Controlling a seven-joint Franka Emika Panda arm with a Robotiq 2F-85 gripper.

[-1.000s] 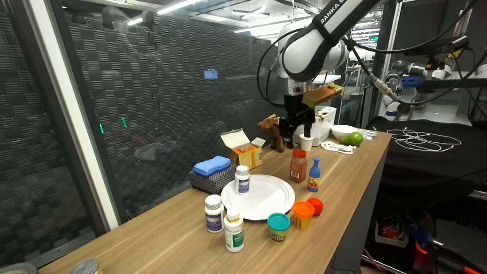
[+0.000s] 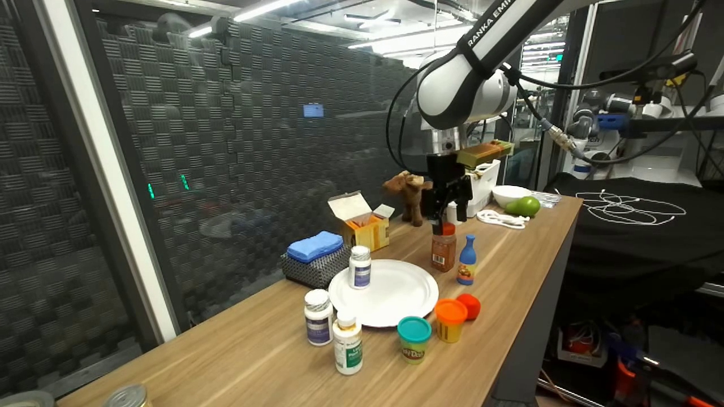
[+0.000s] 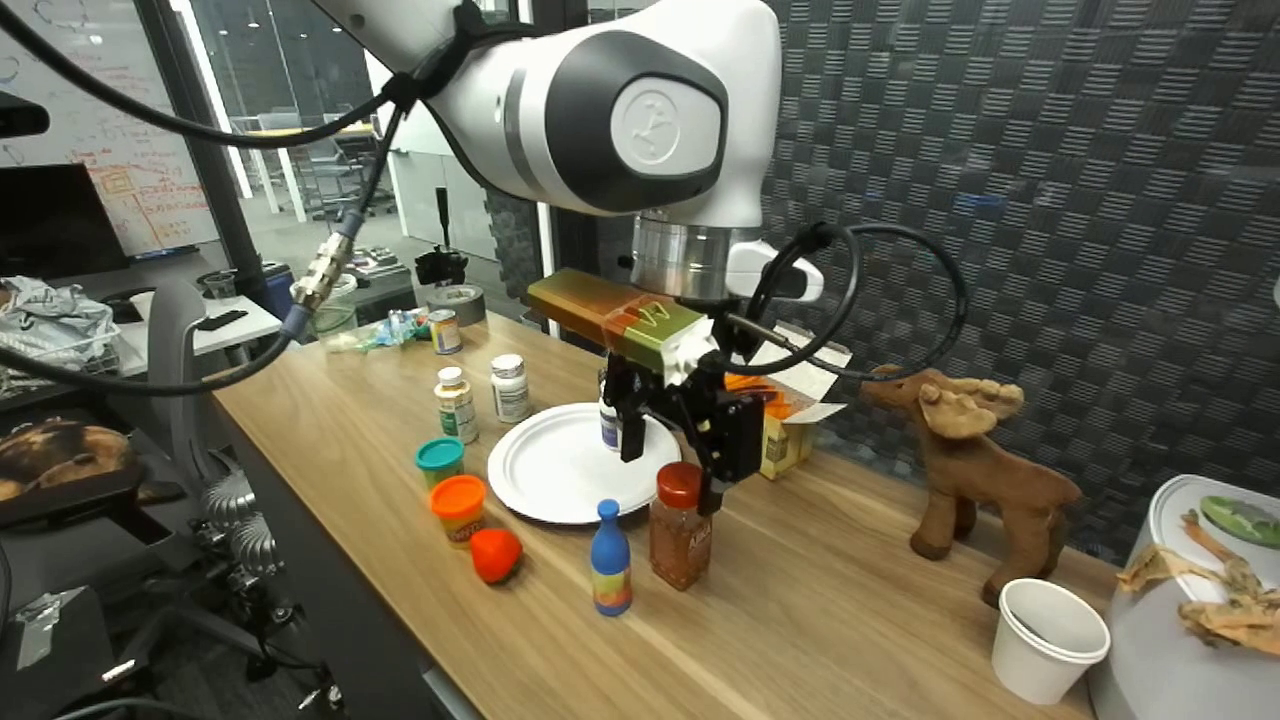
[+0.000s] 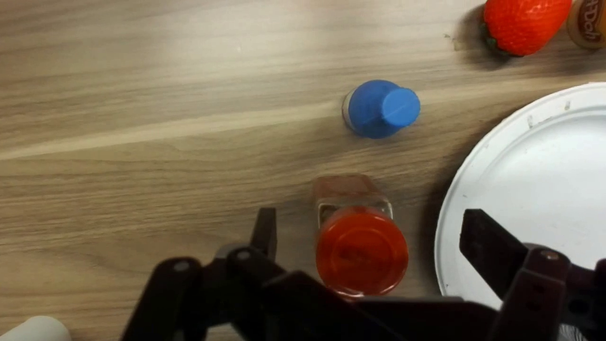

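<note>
My gripper is open, pointing down over the red-capped spice jar (image 4: 361, 250). In the wrist view the jar's lid shows between the two spread fingers, with space on either side. The jar (image 3: 680, 540) stands upright on the wooden table, and one finger (image 3: 710, 490) overlaps its lid in exterior view 2; whether it touches cannot be told. Close by, a blue bottle (image 2: 466, 261) stands upright. The white plate (image 2: 400, 313) lies beside the jar and carries a white pill bottle (image 2: 360, 268).
A red strawberry (image 4: 525, 25), an orange-lidded tub (image 3: 458, 506) and a teal-lidded tub (image 2: 413, 338) line the plate's near side. Two pill bottles (image 2: 318, 317) (image 2: 348, 345) stand by the plate. Behind are an open yellow box (image 2: 366, 230) and a toy moose (image 3: 990, 480).
The gripper has come down and slightly to the right in exterior view 1, toward the spice jar's lid. The objects on the table have stayed in place.
</note>
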